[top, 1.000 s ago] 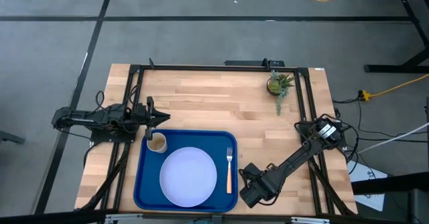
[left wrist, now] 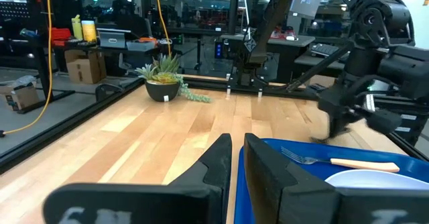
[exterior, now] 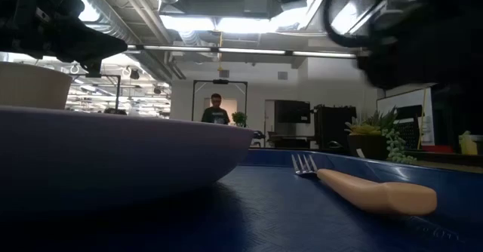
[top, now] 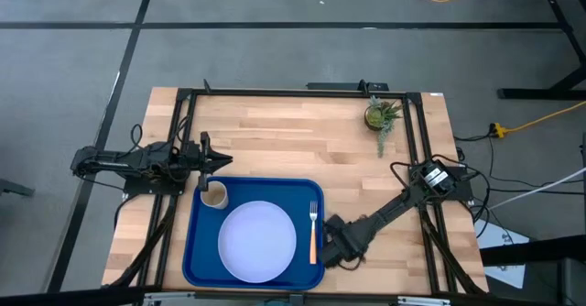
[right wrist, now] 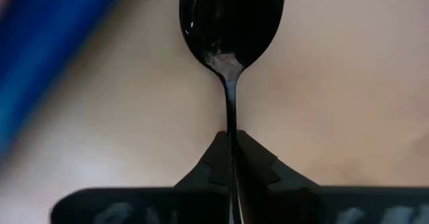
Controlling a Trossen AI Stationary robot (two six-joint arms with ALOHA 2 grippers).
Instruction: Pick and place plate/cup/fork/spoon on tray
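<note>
A black spoon (right wrist: pixel 231 29) is gripped by its thin handle in my right gripper, bowl pointing away, in the right wrist view. From above, my right gripper hangs by the right edge of the blue tray (top: pixel 203 262), hiding the spoon. On that tray lie a white plate (top: pixel 257 242) and, to its right, a fork (top: pixel 313 234) with a wooden handle. A beige cup (top: pixel 215 195) stands at the tray's upper left corner. Just above the cup my left gripper is shut, nothing visible between its fingers.
A potted succulent (top: pixel 381 118) stands at the far right of the wooden table (top: pixel 284 141). The table's middle beyond the tray is bare. Black frame rails (top: pixel 423 141) run along both sides.
The left arm is still.
</note>
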